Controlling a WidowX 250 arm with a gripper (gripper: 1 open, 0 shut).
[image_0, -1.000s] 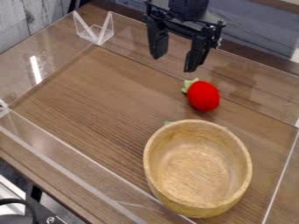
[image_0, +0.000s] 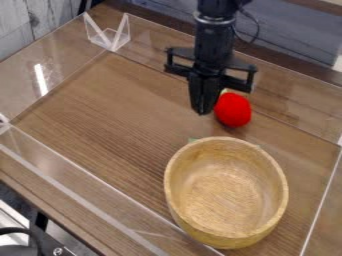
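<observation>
My black gripper (image_0: 203, 87) hangs in the upper middle of the camera view, pointing down, just left of a red object (image_0: 233, 110) that looks like a strawberry or small ball. Whether it touches the red object is unclear, and I cannot make out whether its fingers are open or shut. A large pale yellow bowl (image_0: 226, 214) sits on the wooden table (image_0: 94, 130) in the lower middle, in front of the red object.
A clear plastic or wire item (image_0: 107, 30) stands at the back left, near the table's edge. The left half of the table is otherwise bare, and there is free room at the right behind the bowl.
The gripper has come down from high over the table toward the red object, its body now more upright and narrower in view. The red object and bowl look unmoved.
</observation>
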